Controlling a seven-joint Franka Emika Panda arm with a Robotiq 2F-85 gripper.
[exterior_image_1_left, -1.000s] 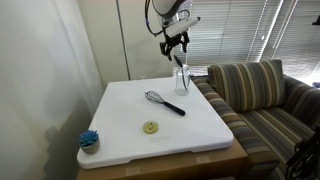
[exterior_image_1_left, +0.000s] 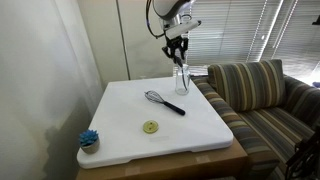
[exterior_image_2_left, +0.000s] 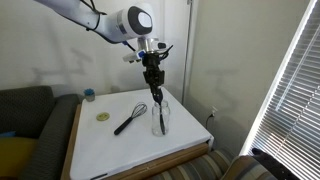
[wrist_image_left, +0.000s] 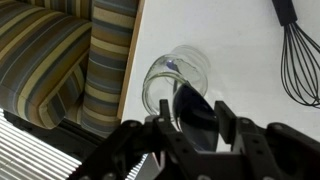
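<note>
A clear glass jar (exterior_image_2_left: 168, 121) stands at one edge of the white table, with a black utensil (exterior_image_2_left: 162, 120) leaning inside it. My gripper (exterior_image_1_left: 177, 48) is right over the jar, pointing down. In the wrist view the utensil's dark upper end (wrist_image_left: 196, 115) lies between my spread fingers, above the jar's round opening. Whether the fingers touch it or hold it cannot be made out. A whisk (exterior_image_1_left: 165, 102) with a black handle lies flat on the table, apart from the jar.
A round yellowish object (exterior_image_1_left: 151, 127) and a small blue-green plant in a pot (exterior_image_1_left: 89, 141) are on the white table (exterior_image_1_left: 120, 105). Beside the jar's edge of the table is a striped couch (exterior_image_1_left: 245, 87). The table's middle has free room.
The utensil's upper end has shifted slightly to the right and lower, and it stands more upright in the jar. My gripper stays above it; the whisk has not moved.
</note>
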